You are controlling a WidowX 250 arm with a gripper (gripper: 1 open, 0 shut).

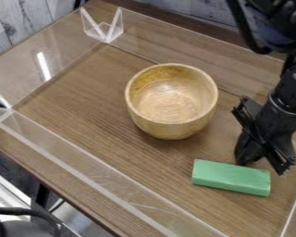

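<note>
The black gripper (250,148) is at the right of the camera view, low over the wooden table (101,157), with its fingertips just behind a green rectangular block (232,177). It looks shut, and nothing shows between its fingers; whether it touches the block is hard to tell. A pale wooden bowl (170,100) stands on the table to the gripper's upper left.
Clear plastic pieces stand at the table's back left (101,28) and along the left edge. The table's left part and the area behind the bowl are clear. Dark equipment (18,222) sits at the bottom left corner.
</note>
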